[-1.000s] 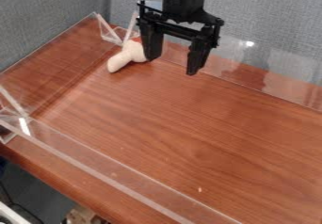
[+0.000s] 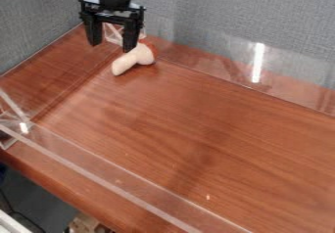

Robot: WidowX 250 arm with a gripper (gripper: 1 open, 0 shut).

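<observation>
My black gripper (image 2: 112, 41) hangs near the back left corner of the wooden tabletop, its fingers apart and open. A pale, elongated object (image 2: 131, 61) lies on the wood just right of and below the gripper, angled from lower left to upper right. I cannot tell what it is.
The wooden surface (image 2: 183, 149) is broad and clear toward the front and right. Transparent low walls (image 2: 105, 176) run along its edges. Grey padded walls (image 2: 222, 12) stand behind and to the left.
My gripper has moved left and back from the upper middle to the far left corner, appearing smaller. The pale object looks to be in the same place.
</observation>
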